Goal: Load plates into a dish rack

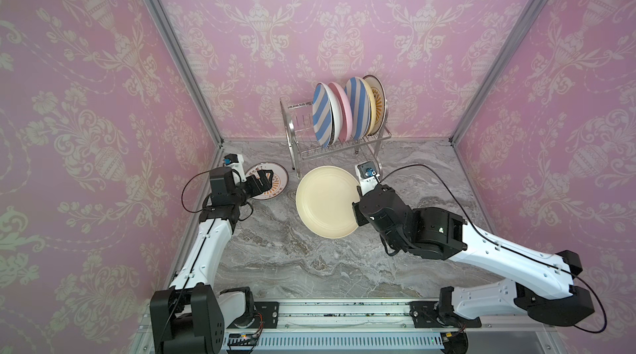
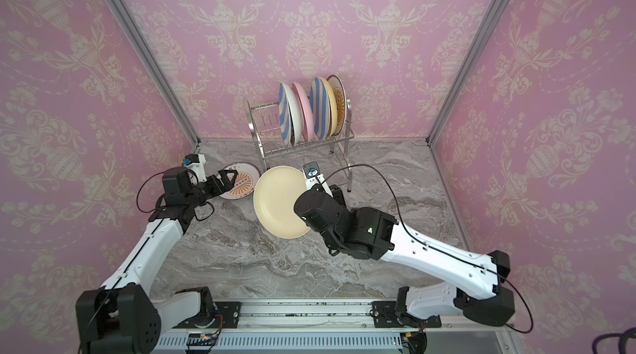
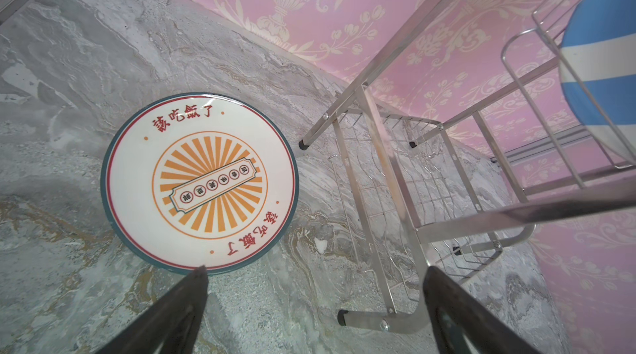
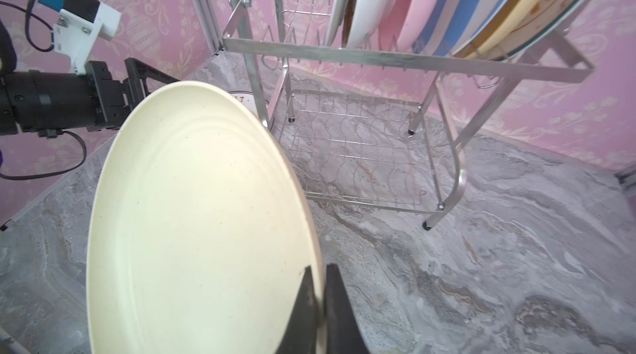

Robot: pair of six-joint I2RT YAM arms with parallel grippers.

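Note:
My right gripper is shut on the rim of a cream plate (image 4: pixel 198 221), which is raised in front of the dish rack (image 4: pixel 397 58). In the top left view this plate (image 1: pixel 324 201) sits centre, below the rack. My left gripper stands open above the table, over the left side near the rack, with a white patterned plate (image 3: pixel 198 201) lying beneath it on the marble, nothing between its blurred fingertips.
The rack's upper tier holds several plates (image 1: pixel 321 115), striped, pink, yellow and patterned, with empty slots at its left end. The lower tier is bare. The marble table (image 1: pixel 430 175) is clear at right and in front; pink walls enclose it.

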